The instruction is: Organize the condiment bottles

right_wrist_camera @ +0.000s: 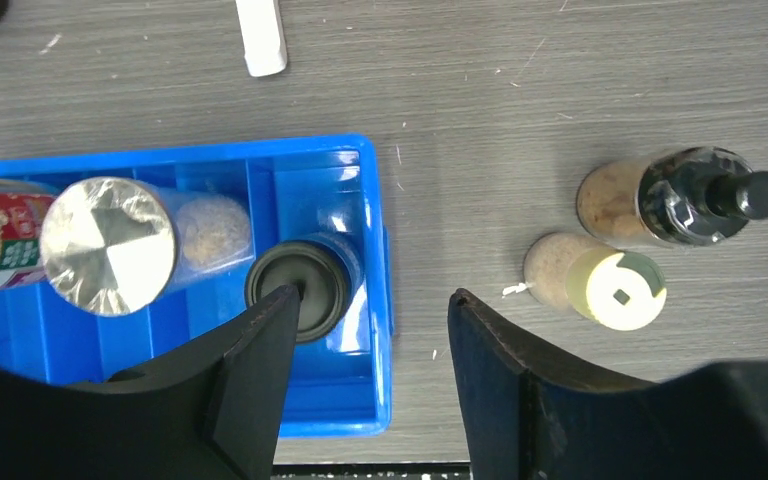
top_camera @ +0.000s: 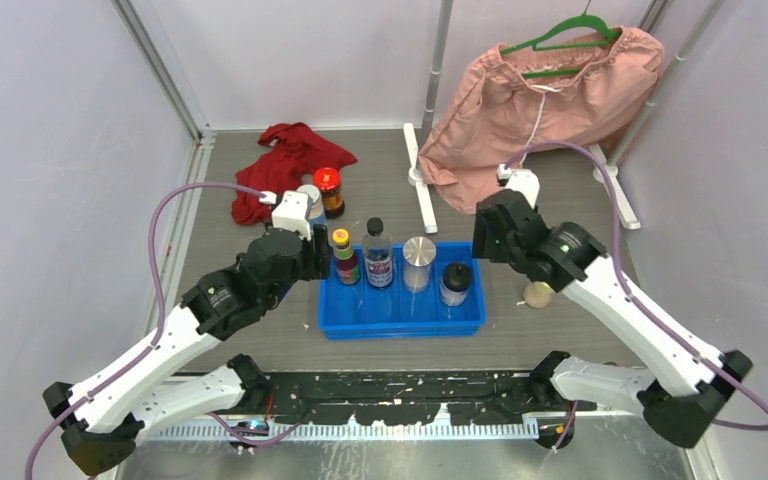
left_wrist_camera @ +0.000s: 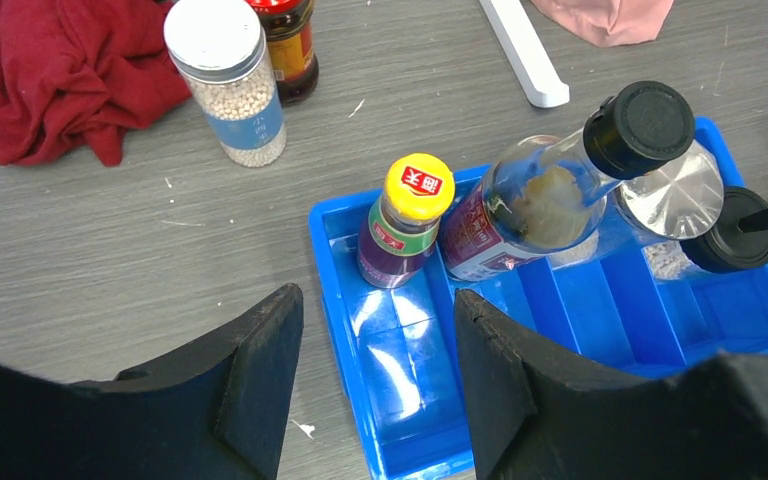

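A blue divided tray (top_camera: 402, 329) holds four bottles in its compartments: a yellow-capped sauce bottle (left_wrist_camera: 396, 242), a clear black-capped bottle (top_camera: 378, 262), a steel-lidded jar (right_wrist_camera: 110, 247) and a black-lidded jar (right_wrist_camera: 298, 292). On the table to its right stand a dark bottle (right_wrist_camera: 682, 197) and a cream-lidded bottle (right_wrist_camera: 615, 290). Behind-left stand a white-bead jar (left_wrist_camera: 240, 100) and a red-lidded jar (left_wrist_camera: 292, 50). My left gripper hangs open over the tray's left end, empty. My right gripper is open above the tray's right edge, empty.
A red cloth (top_camera: 285, 160) lies at the back left. A white stand foot (top_camera: 419, 180) and pink hanging garment (top_camera: 520, 110) are at the back. Bare table lies left of the tray.
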